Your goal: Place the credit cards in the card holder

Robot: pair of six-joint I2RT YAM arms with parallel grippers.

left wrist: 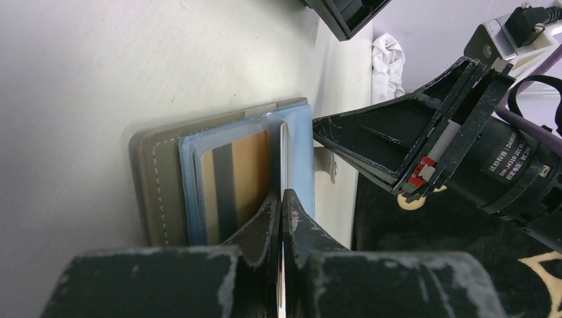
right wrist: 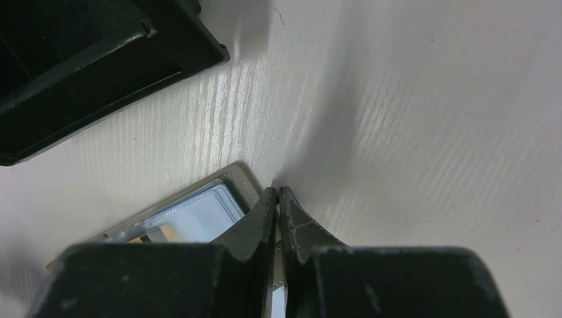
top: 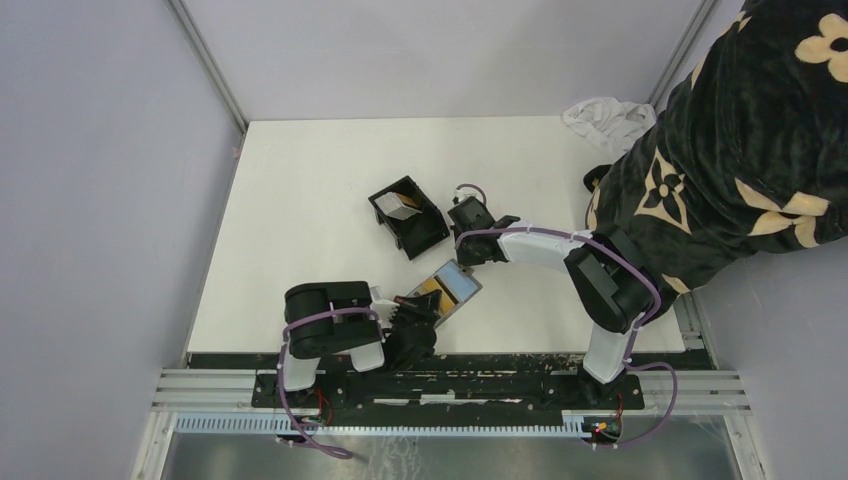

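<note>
The card holder [top: 457,282] lies open on the table, with a grey cover [left wrist: 159,179] and blue-edged pockets. A tan card with a dark stripe [left wrist: 225,175] shows in one pocket. Held edge-on over the blue pocket is a thin white credit card [left wrist: 283,149]; my left gripper is shut on it. How deep that card sits cannot be made out. My right gripper is closed at the holder's far-right edge, beside the snap tab [left wrist: 325,159], and seems to pinch that edge. The fingers hide the exact contact.
A black box [top: 422,232] stands just behind the holder, with light cards [top: 397,206] leaning in it. A white cloth [top: 610,122] lies at the back right, near a dark patterned cushion [top: 700,190]. The table's left side is bare.
</note>
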